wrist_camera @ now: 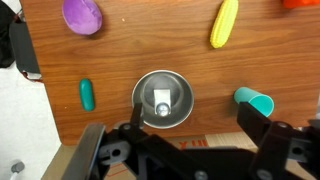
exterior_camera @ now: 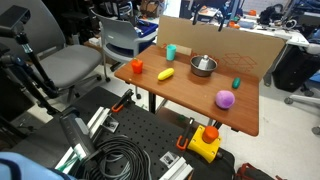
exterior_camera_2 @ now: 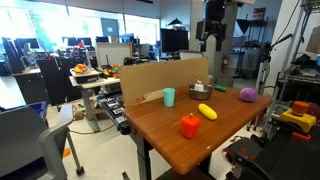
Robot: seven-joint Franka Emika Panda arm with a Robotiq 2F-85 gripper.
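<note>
My gripper stands open with nothing between its fingers. In exterior view 2 it hangs high above the back of the wooden table (exterior_camera_2: 165, 125); its fingers point down. Beneath it, a metal pot (wrist_camera: 181, 83) holds a small white and grey object (wrist_camera: 161, 101). Around the pot on the table are a yellow banana-like item (wrist_camera: 224, 23), a purple round item (wrist_camera: 82, 16), a teal cup (wrist_camera: 256, 101), a small green item (wrist_camera: 87, 95) and a red-orange item (exterior_camera_2: 190, 126). The gripper touches none of them.
A cardboard panel (exterior_camera: 225, 45) stands along the table's back edge. Grey chairs (exterior_camera: 65, 62) are off to the left. A yellow box with a red button (exterior_camera: 210, 132) sits on the dark robot base in front. The table has bare wood between the items.
</note>
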